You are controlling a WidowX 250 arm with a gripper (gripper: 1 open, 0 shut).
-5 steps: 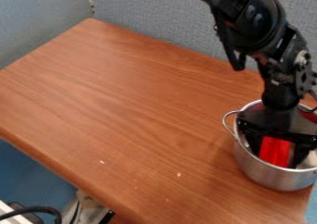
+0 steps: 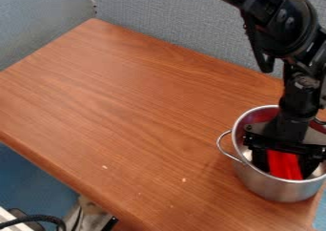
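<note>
A steel pot [image 2: 264, 184] with a loop handle sits at the right side of the wooden table. A bright red object [image 2: 283, 166] is inside it, partly hidden. My black gripper [image 2: 283, 151] reaches down into the pot over the red object. Its fingertips are mostly hidden, and whether it holds anything cannot be made out.
The wooden table [image 2: 121, 101] is clear to the left and middle. Grey padded walls stand at the back and left. Cables and pale hardware lie below the table's front left edge.
The arm has shifted rightward over the last second, with the gripper still down in the pot. The pot and red object look only slightly shifted.
</note>
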